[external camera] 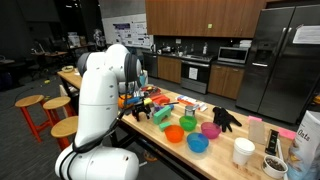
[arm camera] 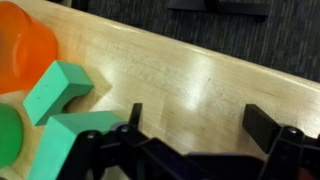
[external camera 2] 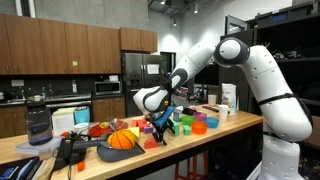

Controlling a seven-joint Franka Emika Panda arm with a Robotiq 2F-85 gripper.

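Note:
My gripper is open over the wooden table's edge, its dark fingers wide apart with only bare wood visible between them. In the wrist view a green block (arm camera: 72, 140) lies beside the left finger, partly covered by it, and I cannot tell whether they touch. A notched green piece (arm camera: 58, 88) sits just beyond it. Exterior view 1 shows the gripper (external camera: 143, 108) low at the table's near side, close to the green blocks (external camera: 162, 115). From the other side the gripper (external camera 2: 163, 135) is small and its fingers are hard to make out.
An orange bowl (external camera: 174, 133), a blue bowl (external camera: 197, 143) and a pink bowl (external camera: 210, 130) stand along the table. A black tray with an orange ball (external camera 2: 122, 139) lies on the other side of the gripper. A white cup (external camera: 243, 150) stands farther along.

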